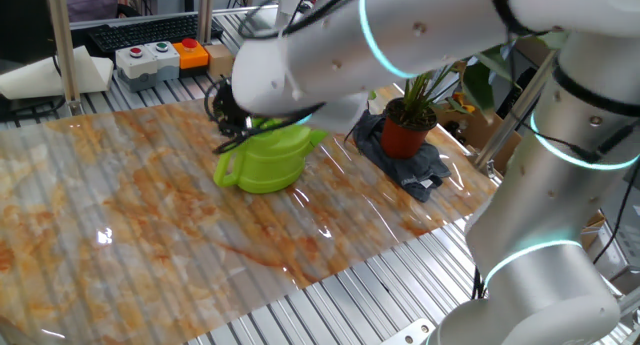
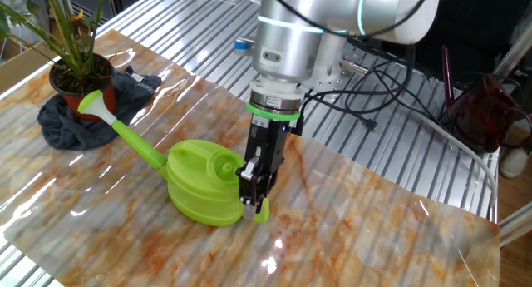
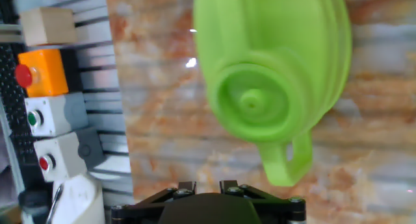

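Observation:
A light-green watering can (image 2: pixel 199 183) stands upright on the marbled sheet, its spout toward the potted plant. In the wrist view the can (image 3: pixel 276 62) fills the upper middle, with its round opening and handle (image 3: pixel 286 165) toward me. My gripper points down and is open by a narrow gap, with nothing between its fingers. It appears above the handle side of the can in exterior view 2, apart from the handle in the wrist view. The arm hides part of the can's top in exterior view 1.
A potted plant (image 1: pixel 405 135) stands on a dark cloth (image 1: pixel 425 170) beyond the spout. Button boxes (image 1: pixel 147 65) and a keyboard (image 1: pixel 140 30) lie along the far edge. The left part of the marbled sheet (image 1: pixel 90 205) is clear.

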